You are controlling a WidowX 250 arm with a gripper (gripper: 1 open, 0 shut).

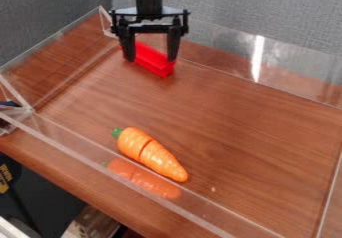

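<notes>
My black gripper [148, 42] is at the top centre, over a red block [155, 64] at the back of the wooden tray, its two fingers apart on either side of the block's upper part; whether they touch it is unclear. An orange toy carrot [151, 152] with a green top lies in the front left of the tray, by the clear front wall.
Clear plastic walls [259, 52] border the wooden floor [241, 142]. The middle and right of the floor are empty. A grey padded wall [267, 7] stands behind.
</notes>
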